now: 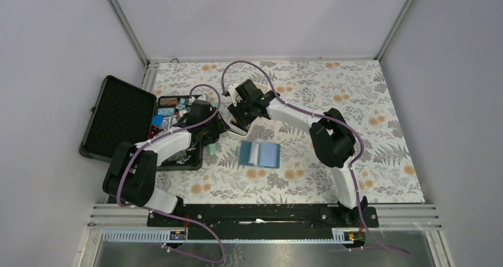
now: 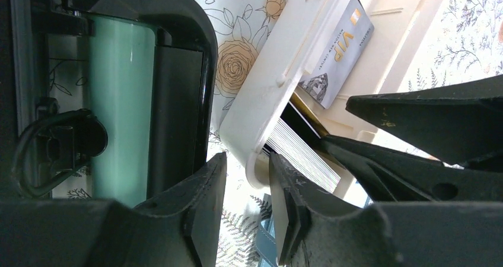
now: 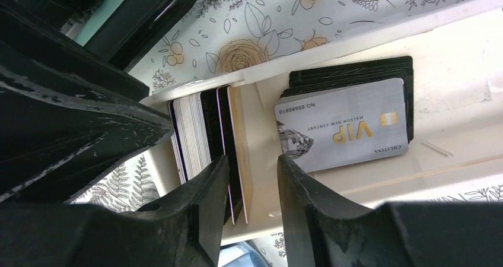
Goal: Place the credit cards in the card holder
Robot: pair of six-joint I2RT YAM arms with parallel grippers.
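A cream tray [image 3: 451, 118] holds a silver VIP card [image 3: 340, 124] on black cards, beside upright white and black cards [image 3: 196, 136]. My right gripper is part open over the tray, one finger at the upright cards, nothing clearly held. My left gripper is part open at the tray's corner, the tray wall showing between its fingertips. The blue card holder [image 1: 267, 154] lies open below the tray in the top view.
An open black case [image 1: 178, 163] of assorted items, its lid at the left, sits beside the tray. The table's right half is clear.
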